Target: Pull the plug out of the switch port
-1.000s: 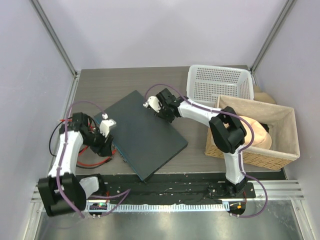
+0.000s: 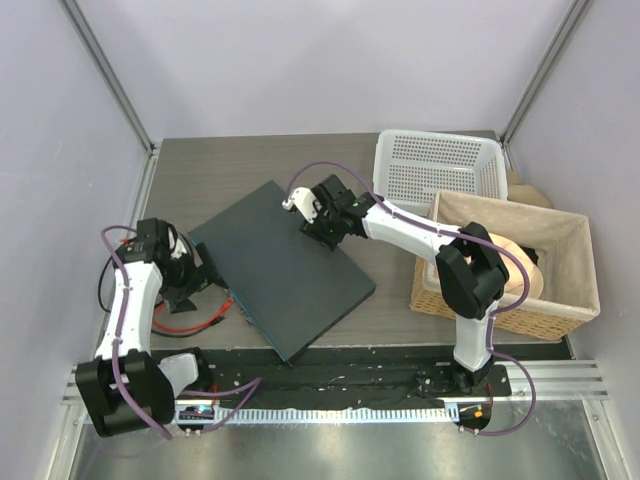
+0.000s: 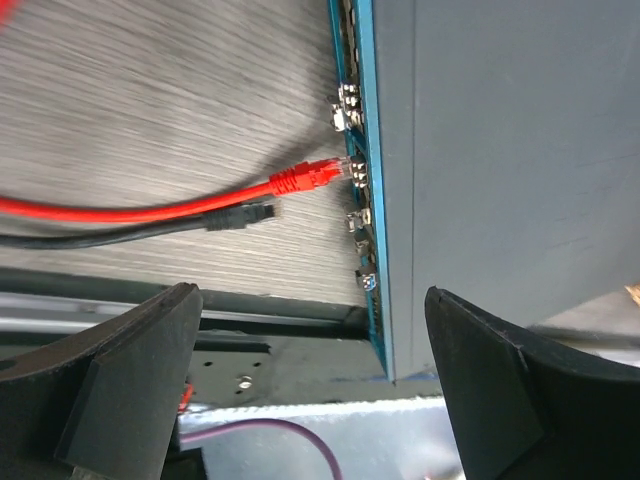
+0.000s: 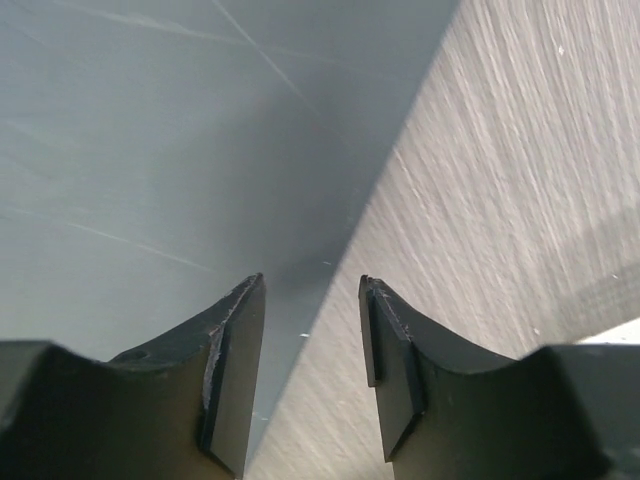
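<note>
The dark flat switch (image 2: 285, 275) lies at an angle on the wooden surface. In the left wrist view its teal port edge (image 3: 370, 120) holds a red plug (image 3: 305, 176) at one port, and a black plug (image 3: 241, 216) lies loose just beside it. My left gripper is open above these, empty, with the red plug between and beyond its fingers. My right gripper is open over the switch's far edge, nothing between its fingers.
A white plastic basket (image 2: 439, 140) stands at the back right, and a lined wicker box (image 2: 565, 305) with beige items at the right. The front rail (image 3: 270, 360) borders the surface.
My left gripper has shifted about over the switch's port edge and now sits slightly further left, angled differently. The right arm has moved very slightly.
</note>
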